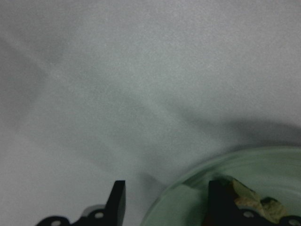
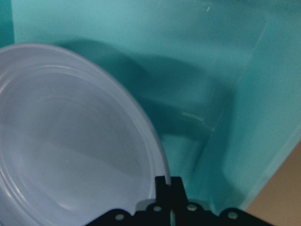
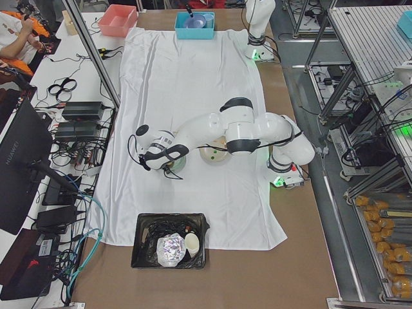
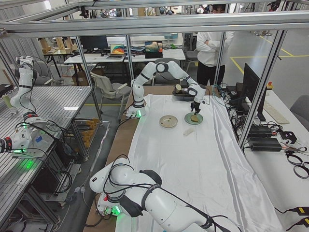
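My left gripper stands open at the edge of a green plate (image 4: 194,121) holding yellowish-brown scraps (image 1: 249,202). A beige plate (image 4: 168,122) lies beside it on the white cloth. In the right wrist view, my right gripper is shut on the rim of a pale blue-grey plate (image 2: 80,136) inside a turquoise bin (image 3: 180,33). How firmly the rim sits between its fingers is hard to see.
A black-lined tray (image 3: 138,257) with crumpled foil and a white cup stands at one end. A pink bin (image 3: 118,20) sits beside the turquoise one. The white cloth (image 3: 187,71) is mostly clear between them.
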